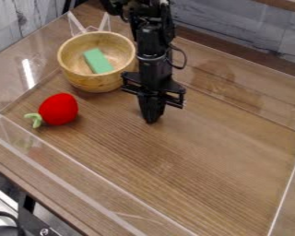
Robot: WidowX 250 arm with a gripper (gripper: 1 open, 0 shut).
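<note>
The black gripper (153, 103) hangs from the top centre over the wooden table (199, 175), its fingertips low near the middle of the view; whether anything is between them is too dark to tell. Left of the arm, a wooden bowl (110, 45) holds a green block (96, 61). A red tomato-like object (58, 109) with a green end lies at the left, apart from the gripper.
The table is clear to the right and in the front. A pale edge and wall run along the upper left, and a black cable or part (3, 224) shows at the bottom left corner.
</note>
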